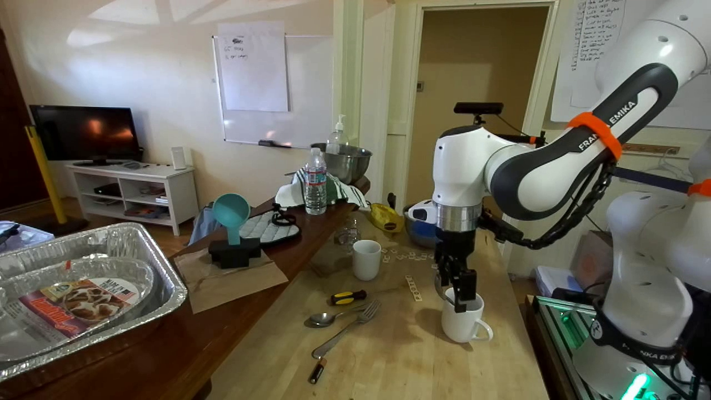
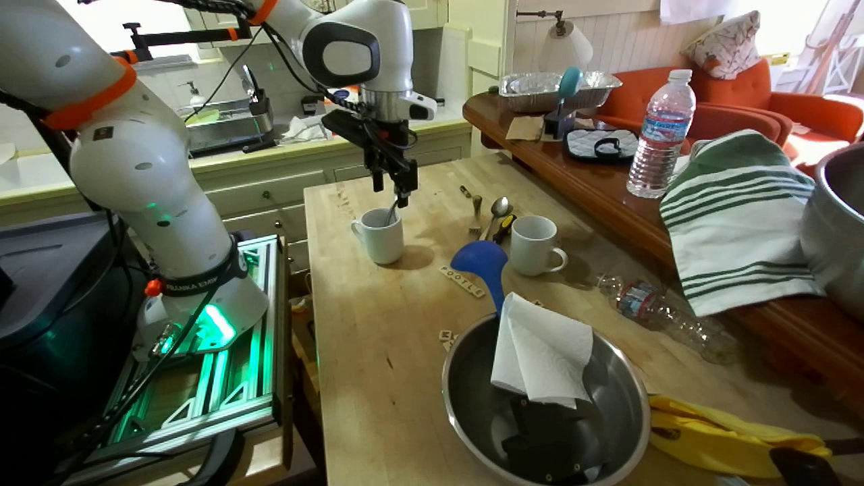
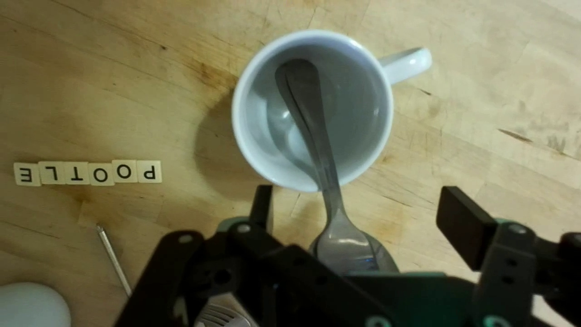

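A white mug [image 3: 381,131] stands upright on the wooden table, its handle pointing away from the letter tiles. Inside it leans metal cutlery [image 3: 321,158], handle end down in the mug; a fork head overlaps a rounded spoon-like edge outside the rim. My gripper is open above that head, one finger on each side and a gap showing around the metal. In exterior view 1 the gripper [image 1: 460,303] hangs at this mug [image 1: 461,325], partly covering its rim. Exterior view 2 shows the handle end slanting into the mug [image 2: 383,241] under the fingers.
A second white mug [image 1: 366,260], a spoon [image 1: 324,319], a fork [image 1: 346,329], a yellow-black screwdriver [image 1: 348,297] and a battery [image 1: 318,370] lie farther left. Letter tiles [image 3: 87,172] rest beside the mug. A steel bowl [image 2: 462,413] holds white paper and a blue ladle.
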